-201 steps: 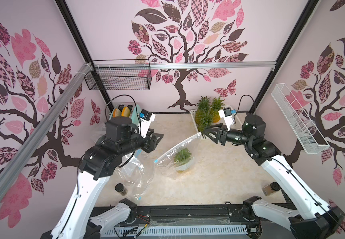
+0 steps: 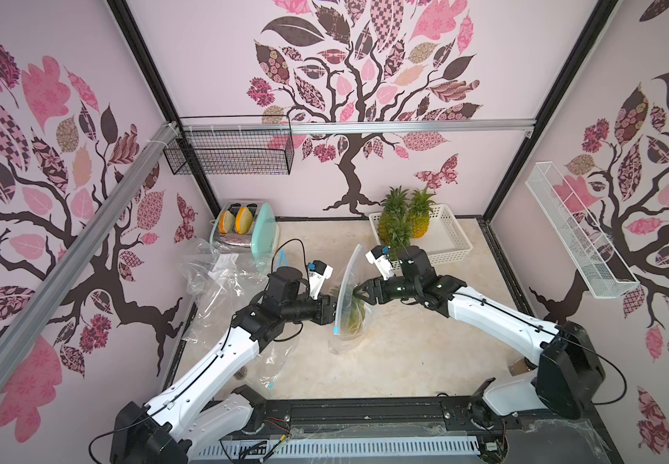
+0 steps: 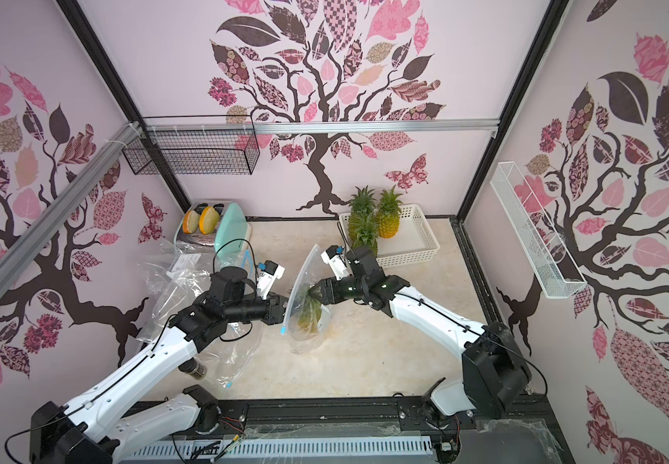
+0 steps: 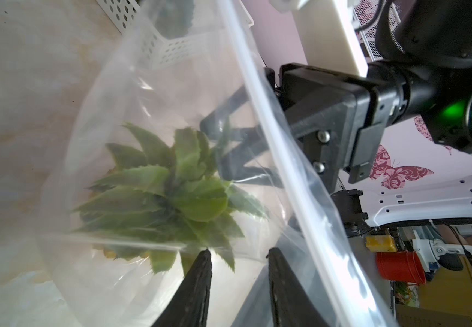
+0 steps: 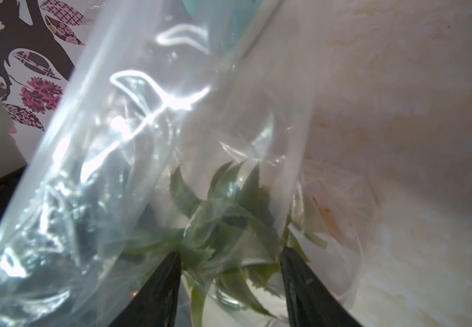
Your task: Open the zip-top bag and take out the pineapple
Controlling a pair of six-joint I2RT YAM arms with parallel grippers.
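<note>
A clear zip top bag (image 2: 347, 284) stands bent up mid-table, its blue-tipped zip edge steep between my two grippers. Inside it lies a pineapple; its green leaves (image 4: 170, 201) show through the film, while the body is mostly hidden. My left gripper is open on the bag's left side, close to the zip edge. From the other side comes my right gripper, also open, with film and leaves (image 5: 236, 234) in front of and between its fingers. Through the film, the left wrist view shows the right fingers (image 4: 241, 163) beside the leaves.
A white basket (image 2: 450, 232) with several pineapples (image 2: 419, 216) stands at the back right. A teal rack (image 2: 264, 232) is at the back left. Another clear bag (image 2: 218, 282) lies under the left arm. The front right table (image 2: 427, 355) is clear but for a small brown object at the edge, partly hidden by my right arm.
Both grippers have come down and inward to the bag from opposite sides. The bag's zip edge, earlier slanting across the table, now stands steeply up.
</note>
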